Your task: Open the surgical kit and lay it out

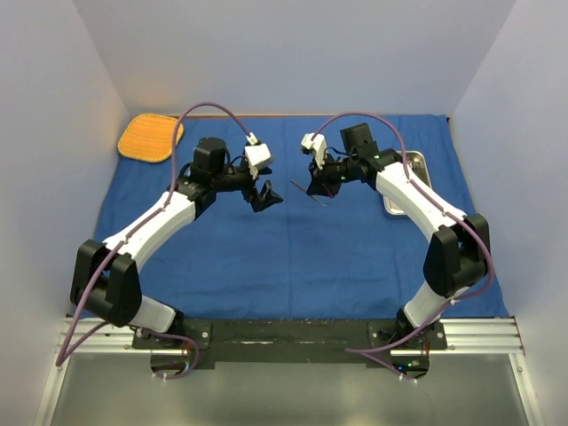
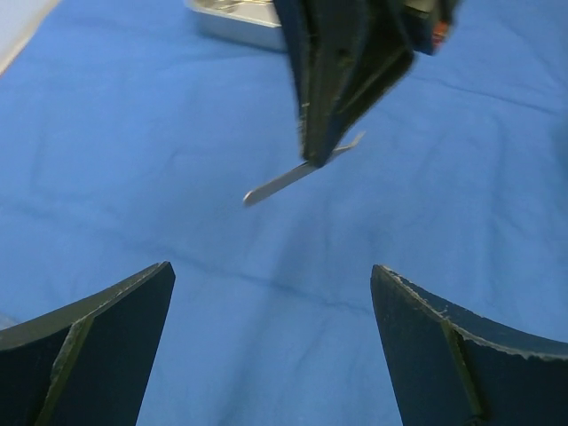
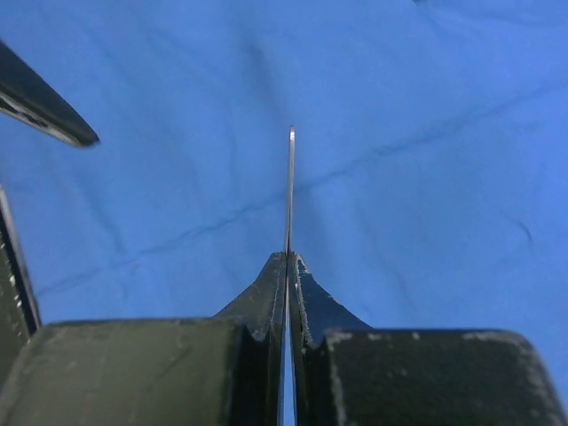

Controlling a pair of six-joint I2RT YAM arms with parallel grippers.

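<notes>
A thin metal instrument is held aloft above the middle of the blue cloth. My right gripper is shut on it. In the left wrist view this slim, flat instrument slants across the right gripper's tips, one end out on each side. From the right wrist view, its narrow length points straight ahead out of the closed fingers. My left gripper stands open and empty, facing the instrument with a gap between them. The steel tray lies at the right, partly covered by the right arm.
An orange woven basket or tray sits at the back left. The blue cloth is bare across its front and middle. Both arms' tips are close together over the centre. Tray contents are mostly hidden.
</notes>
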